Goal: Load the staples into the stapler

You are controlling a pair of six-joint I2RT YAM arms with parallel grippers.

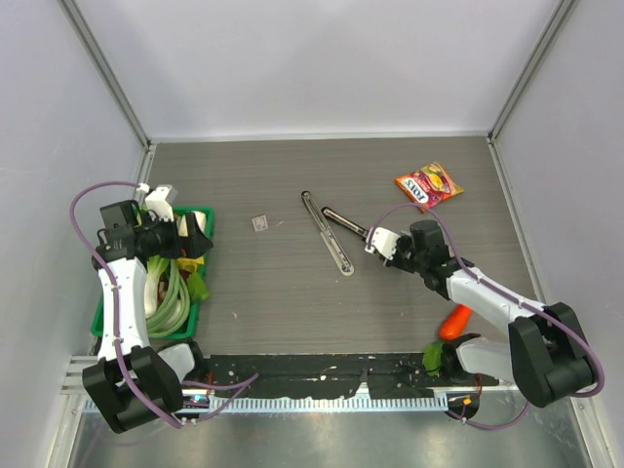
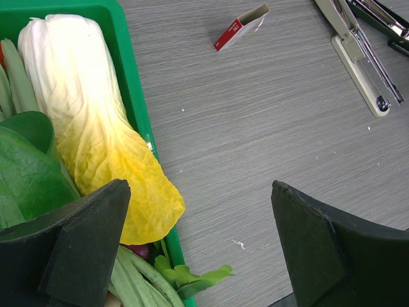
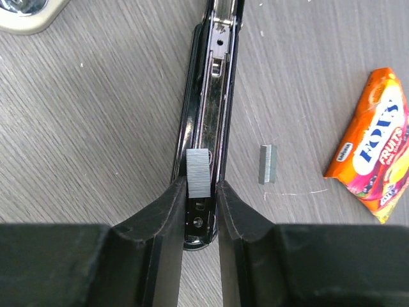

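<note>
A black stapler (image 3: 220, 83) lies opened up on the table, its slot showing. On the near end of that slot sits a short silver staple strip (image 3: 199, 173), slightly askew. My right gripper is around this strip at the stapler's end, its fingertips part open with narrow gaps beside the strip. A second stapler, white and silver (image 1: 327, 232), rests to the left of the black one. Over the green basket, my left gripper stands open and empty. Another small staple piece (image 3: 268, 164) lies on the table right of the black stapler.
A small staple box (image 2: 241, 27) stands near the middle left. The green basket (image 2: 137, 96) of vegetables is at the left. A snack bag (image 1: 430, 185) lies at the back right, an orange-red vegetable (image 1: 455, 322) near the right arm. Table centre-left is otherwise clear.
</note>
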